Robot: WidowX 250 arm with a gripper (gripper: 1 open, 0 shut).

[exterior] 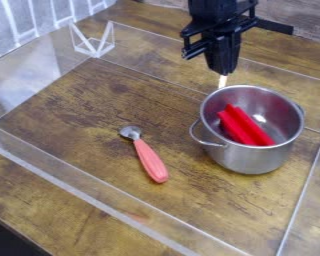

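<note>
A steel pot (254,156) on the right of the wooden table holds a red object (243,126) lying tilted inside. Above and behind it hangs my black gripper (219,55) at the top of the view, nothing seen held; whether its fingers are shut is hard to make out. A spoon with a pink handle (147,157) lies left of the pot.
A small white wire-like object (93,45) stands at the back left. Clear plastic edges border the table at left. The lower left of the wooden table (69,120) is bare.
</note>
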